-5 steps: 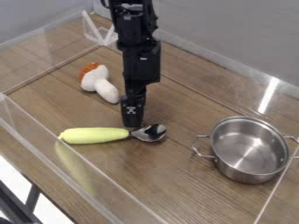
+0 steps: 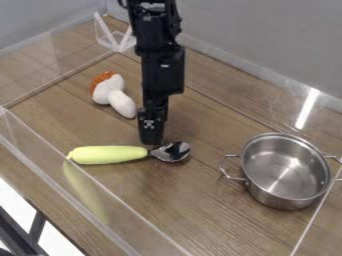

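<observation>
A black robot gripper [image 2: 152, 132] hangs low, its tip just above a spoon with a pale yellow-green handle [image 2: 107, 154] and a metal head [image 2: 171, 152], lying flat on the wooden table [image 2: 160, 200]. The fingertips are near where handle and head join; whether they touch it or are open or shut is too small to tell. An orange-and-white toy mushroom [image 2: 112, 92] lies behind and left of the gripper.
A steel pot [image 2: 283, 175] with side handles stands at the right. A clear barrier runs along the left edge, a wall along the back. The front middle of the table is free.
The gripper is very slightly shifted at most. The spoon, mushroom and pot look the same as before.
</observation>
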